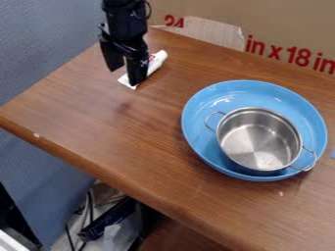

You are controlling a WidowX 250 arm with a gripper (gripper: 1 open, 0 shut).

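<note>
My black gripper (125, 61) hangs at the upper left of the wooden table, over a white toothpaste tube (153, 66) that it partly hides. Its fingers point down at the tube; whether they grip it or stand apart from it I cannot tell. On the right, a blue plate (203, 103) holds a steel pot (258, 139) with two handles.
A cardboard box (262, 25) stands along the back. The table (118, 137) is clear at the centre and front left. A grey padded wall (39, 49) lies to the left, and cables and other items lie below the table's edge.
</note>
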